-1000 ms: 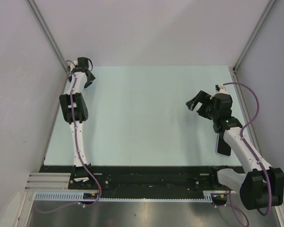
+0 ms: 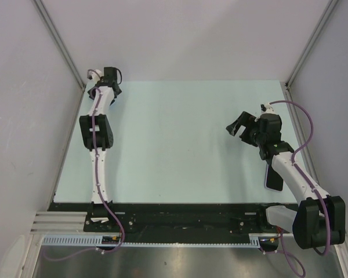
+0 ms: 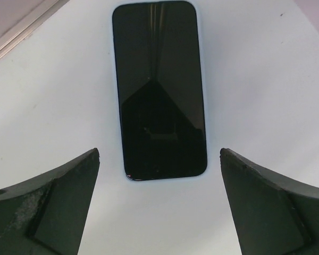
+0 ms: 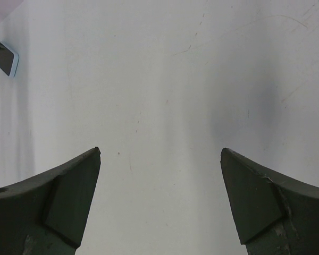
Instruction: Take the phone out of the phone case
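Observation:
In the left wrist view a black phone lies screen up, with a thin pale blue case edge showing around it. My left gripper is over the phone's near end, its fingers apart on either side and nothing held. From the top, the left arm covers most of this phone at the far left corner, leaving a pale blue bit visible. My right gripper hangs open above bare table at the right. The right wrist view shows only table between its fingers, plus the cased phone at top left.
A second flat black rectangle with a pale border lies at the right edge, partly behind the right arm. Walls stand close beside the left corner. The middle of the white table is clear.
The right arm has barely moved.

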